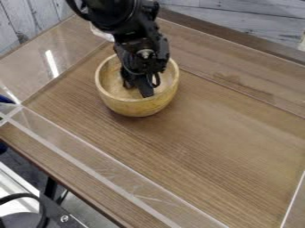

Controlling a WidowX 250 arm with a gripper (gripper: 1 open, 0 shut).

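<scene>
A round light wooden bowl [137,102] sits on the brown table toward the upper left. My black gripper [146,87] reaches down from the top into the bowl, its fingertips low inside it, right of the bowl's middle. It looks shut; I cannot make out anything held between the fingers. What lies in the bowl under the gripper is mostly hidden by it.
The table [209,160] is clear to the right and front. Clear tape runs along its left and front edges. A small white item is partly hidden behind the arm at the back. A black cable lies at the lower left.
</scene>
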